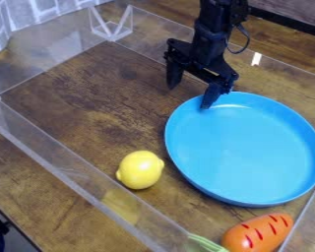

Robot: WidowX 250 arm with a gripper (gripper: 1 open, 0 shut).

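Observation:
My black gripper (pixel 196 81) is at the top centre, just behind a blue plate (pixel 243 150), its two fingers spread open with no object visible between them. A yellow lemon (pixel 141 169) lies on the wooden surface in front, left of the plate. An orange carrot toy (pixel 259 232) with green top sits at the bottom right, in front of the plate.
Clear plastic walls (pixel 94 202) border the wooden area (pixel 88 103). The left and middle of the wood are bare. The plate takes up much of the right side.

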